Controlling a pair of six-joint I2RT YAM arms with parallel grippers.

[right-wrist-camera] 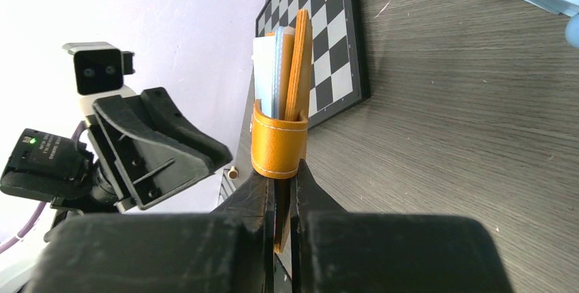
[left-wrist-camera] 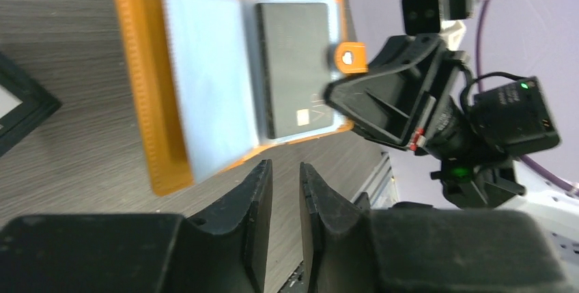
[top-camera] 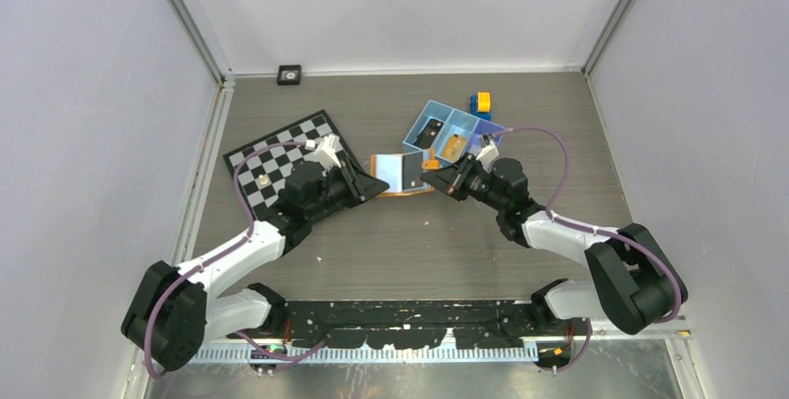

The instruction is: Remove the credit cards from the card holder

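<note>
An orange card holder hangs unfolded above the table, with my right gripper shut on its edge by the strap side. Inside it, a dark grey card sits in a clear sleeve on the right half, and a white sleeve page stands out from the middle. The snap strap shows just above the right fingers in the right wrist view. My left gripper is part open, its fingertips apart and empty, just short of the holder. In the top view it is close to the holder's left edge.
A blue divided tray with a few items stands behind the holder. The checkered board lies under and behind the left arm. A yellow and blue block and a small black box sit at the back. The front table is clear.
</note>
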